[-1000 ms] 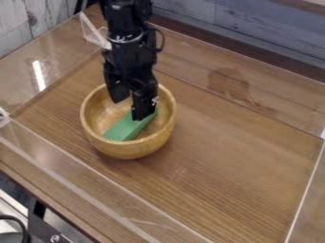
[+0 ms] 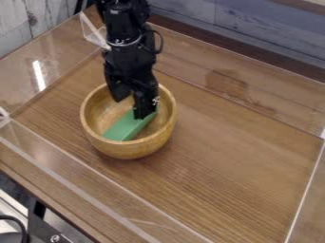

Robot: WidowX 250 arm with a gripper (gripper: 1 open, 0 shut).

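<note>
A yellow-tan bowl [image 2: 99,137] sits left of centre on the wooden table, with a green oblong object [image 2: 124,131] lying inside it. The black robot arm comes down from the top, and its gripper [image 2: 133,106] is open over the back half of the bowl, its dark fingers reaching down to about rim height and near the green object's upper end. Whether the fingers touch the green object cannot be made out.
The wooden table [image 2: 241,161] is clear to the right and in front. A pale, clear object [image 2: 95,28] stands at the back left. Dark cabling [image 2: 10,228] shows at the lower-left corner, and walls border the back.
The gripper has shifted very slightly within the same spot over the bowl; the bowl and green object look unchanged.
</note>
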